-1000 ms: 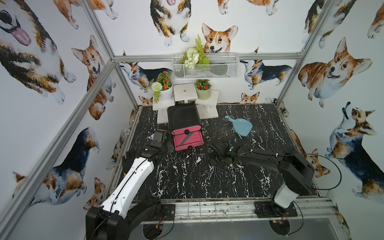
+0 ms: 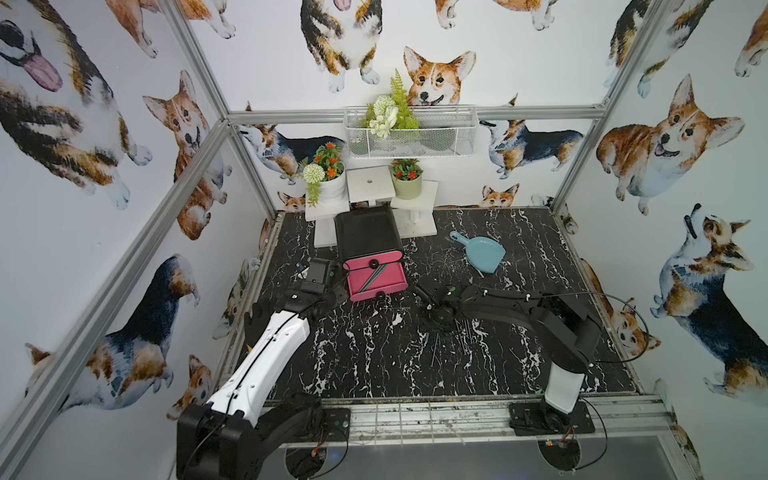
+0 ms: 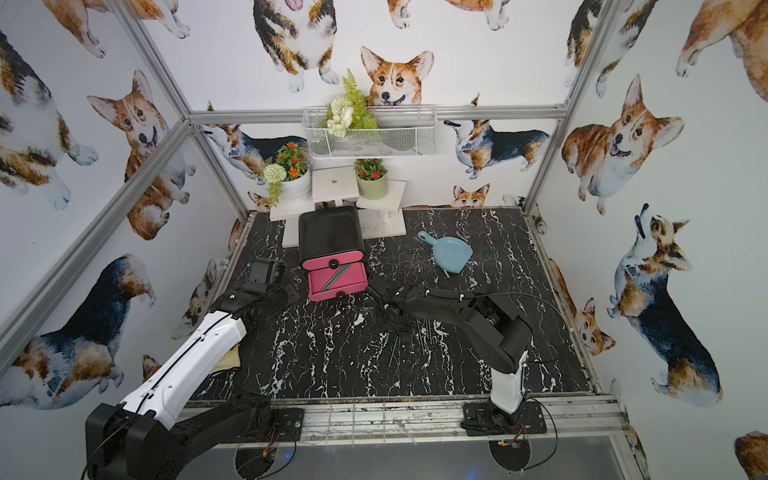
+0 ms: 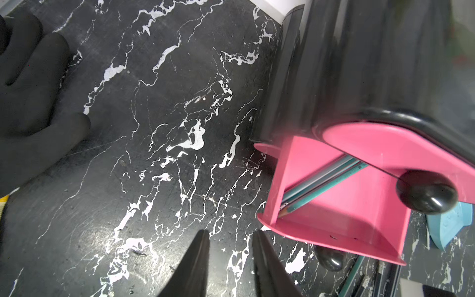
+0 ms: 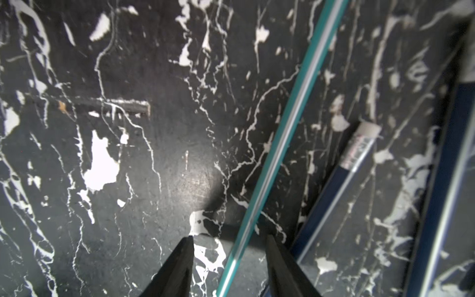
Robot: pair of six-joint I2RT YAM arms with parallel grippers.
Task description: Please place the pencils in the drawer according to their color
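The black box with pink drawers (image 4: 341, 212) has its lower drawer pulled out, and a few teal pencils (image 4: 326, 185) lie slanted in it. In the right wrist view a teal pencil (image 5: 282, 138) lies on the table, its lower end running between the fingers of my right gripper, which stands part open above it. A dark blue pencil (image 5: 329, 195) with a white eraser passes under the right finger; another dark blue pencil (image 5: 440, 193) is farther right. My left gripper is part open and empty, left of the drawer over bare table.
A black glove (image 4: 34, 94) lies left of my left gripper. A blue dustpan (image 2: 484, 254) rests at the back right. White stands with potted flowers (image 2: 406, 180) are behind the box. The front table is mostly clear.
The right arm has shifted left, its elbow and forearm moving in toward the middle. My left arm has moved only slightly; the drawer and its pencils look unchanged.
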